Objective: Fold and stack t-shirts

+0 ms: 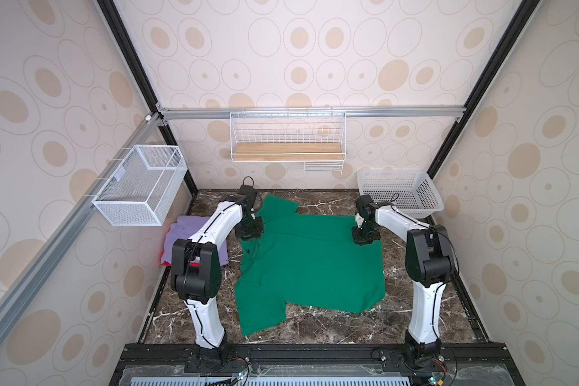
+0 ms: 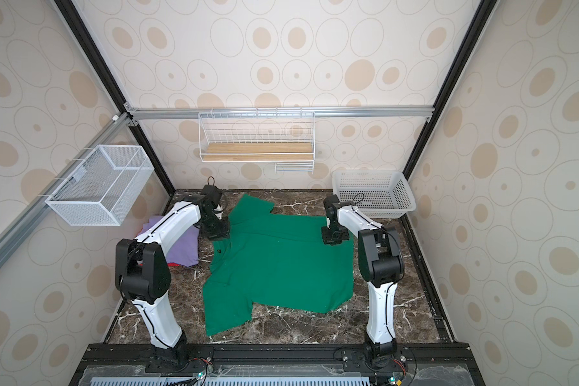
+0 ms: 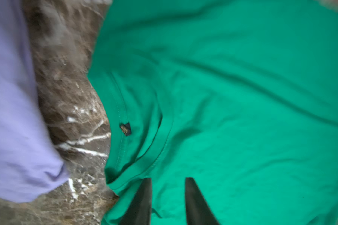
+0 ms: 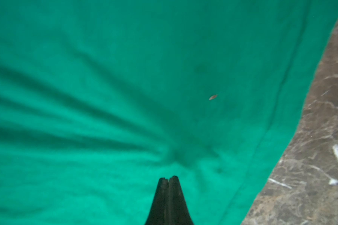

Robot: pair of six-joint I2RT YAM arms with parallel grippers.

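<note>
A green t-shirt (image 1: 308, 263) lies spread on the marble table, collar to the left and hem to the right. Its neck opening with a small dark label (image 3: 125, 129) shows in the left wrist view. My left gripper is over the shirt near the collar, fingers apart, no cloth seen between them. At the hem end, my right gripper is shut above the green fabric; creases run toward a pucker just ahead of its tips, and no cloth is visible between them. A folded purple shirt (image 1: 181, 236) rests at the left, a red edge (image 1: 164, 257) beneath it.
An empty white basket (image 1: 402, 193) stands at the back right. A white mesh basket (image 1: 141, 186) hangs on the left wall, and a wire shelf (image 1: 288, 156) is on the back wall. Bare marble (image 1: 334, 328) lies in front of the shirt.
</note>
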